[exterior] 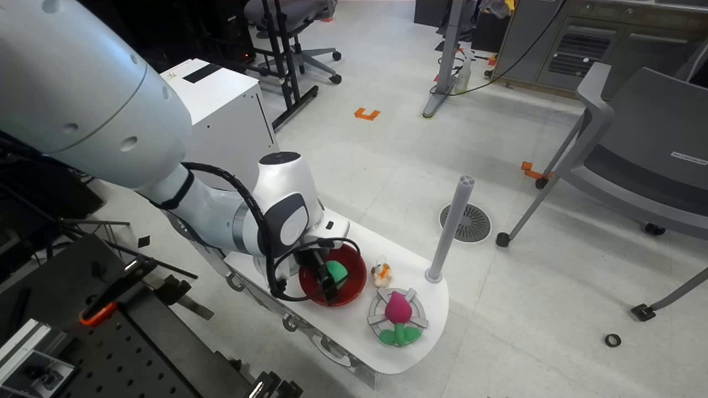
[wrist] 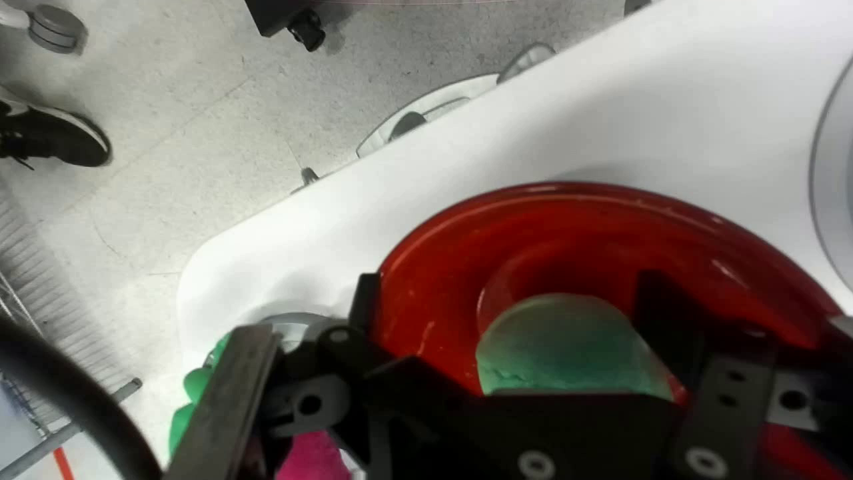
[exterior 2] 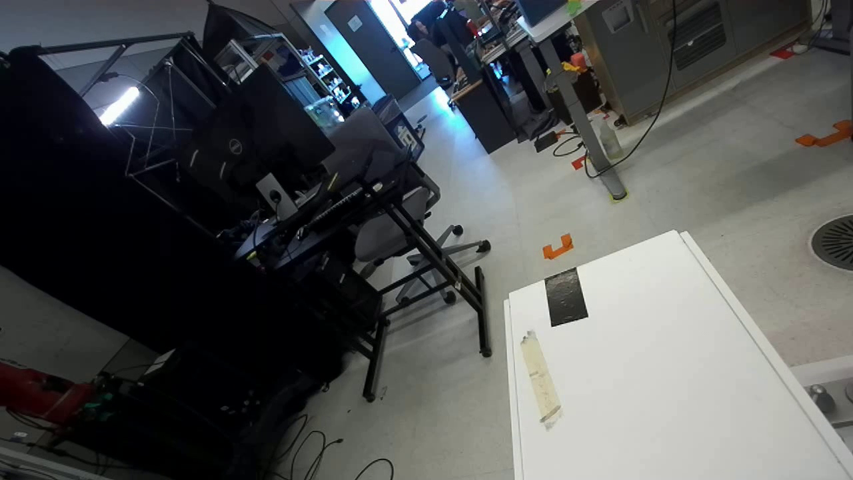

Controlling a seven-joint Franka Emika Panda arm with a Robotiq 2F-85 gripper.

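Note:
A red bowl (exterior: 356, 276) stands on the white table with a green object (exterior: 336, 272) inside it. In the wrist view the red bowl (wrist: 448, 264) fills the space in front of my gripper, and the green object (wrist: 572, 344) shows between the two fingers. The gripper is open, its fingers wide apart. One fingertip (wrist: 366, 297) is at the bowl's rim, the other dark and inside the bowl's outline; whether either touches cannot be told. Exterior view 1 has the gripper (exterior: 325, 278) over the bowl, partly hidden by cables.
A pink and green plush (exterior: 399, 309) lies on a grey burner ring (exterior: 376, 318) to the bowl's right. A small orange-and-white toy (exterior: 381, 273) sits close beside the bowl. A grey post (exterior: 451, 225) rises at the table's edge. Exterior view 2 shows neither gripper nor bowl.

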